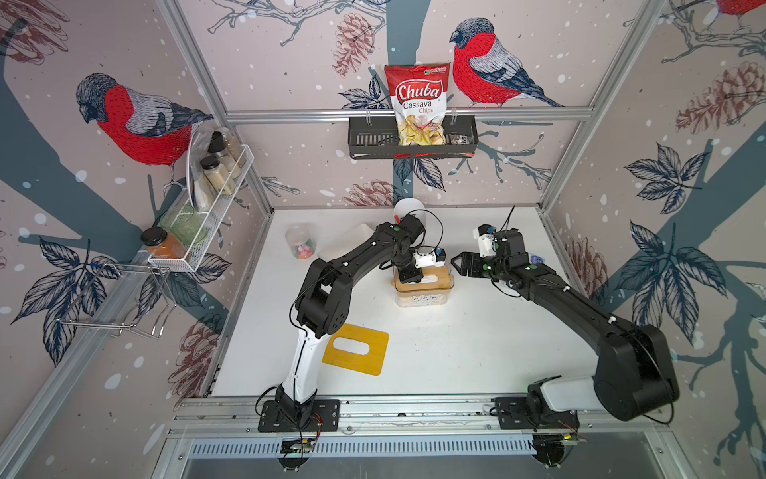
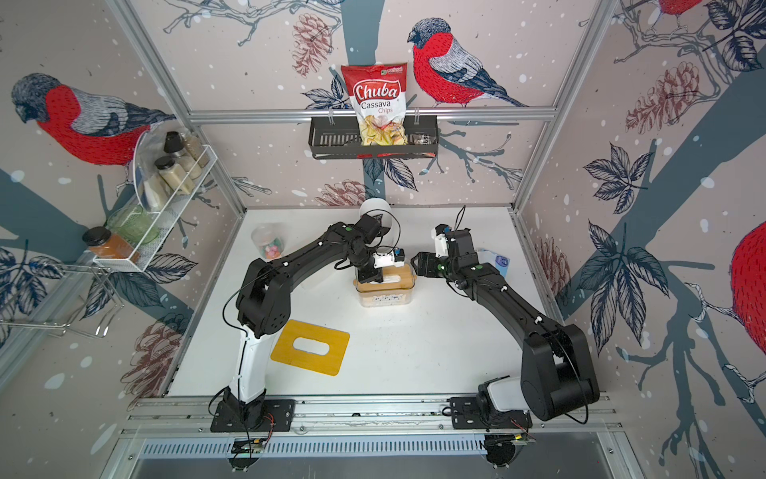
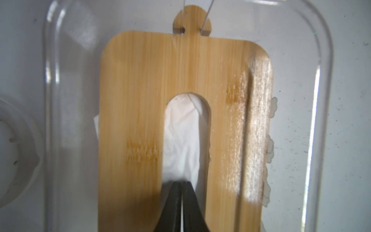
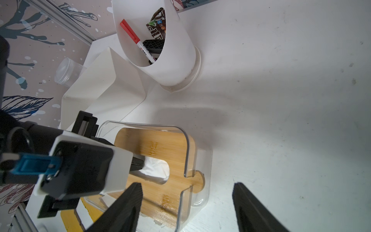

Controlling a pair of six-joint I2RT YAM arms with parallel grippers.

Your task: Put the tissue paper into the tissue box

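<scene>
The tissue box is clear plastic with a wooden lid [image 3: 131,85] that has an oblong slot, standing mid-table [image 1: 423,298] [image 2: 385,299]. White tissue [image 3: 180,135] shows inside through the slot, with a corner also visible at the lid's left side in the left wrist view. My left gripper is shut, its fingertips down in the slot over the tissue, nothing seen between them. My right gripper stands open to the right of the box, a little apart from it, with nothing between its fingers.
A white cup of pens [image 4: 170,61] and a white angular object [image 4: 104,89] stand behind the box. A clear tub [image 1: 300,241] is at back left, a yellow slotted board [image 1: 368,351] at front left. The front right table is clear.
</scene>
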